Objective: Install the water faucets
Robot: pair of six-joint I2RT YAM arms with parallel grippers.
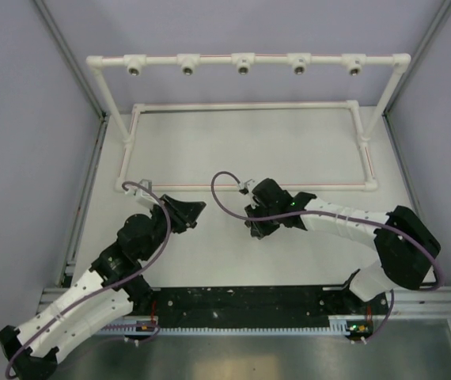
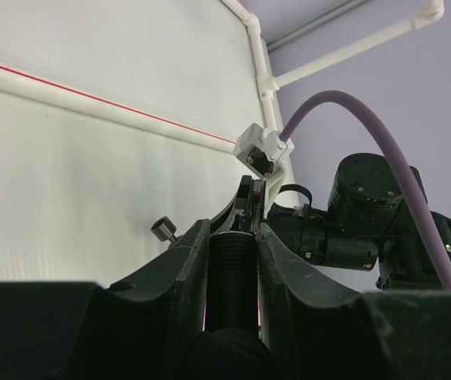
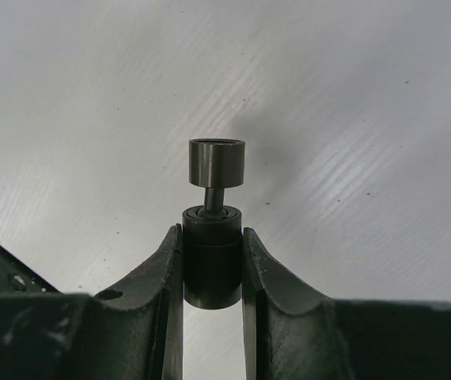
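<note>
My left gripper point(image 1: 190, 215) hangs over the left centre of the white board. In the left wrist view a black cylindrical part point(image 2: 233, 269) stands between its fingers, which are shut on it. My right gripper point(image 1: 257, 226) is near the middle, a little to the right of the left one. The right wrist view shows a dark metal faucet point(image 3: 216, 163), its wide ring end pointing outward on a thin stem, with the body gripped between the fingers. The faucet's ring end point(image 2: 164, 229) also sticks out in the left wrist view. White pipe point(image 1: 269, 58) at the back carries several tee outlets point(image 1: 244, 63), their round openings facing forward.
A rectangular white pipe frame point(image 1: 246, 107) lies on the board and supports the raised pipe. Purple hoses point(image 1: 344, 215) arch over both arms. Bare white board point(image 1: 210, 265) lies in front of the grippers, with a black strip point(image 1: 241, 307) beyond.
</note>
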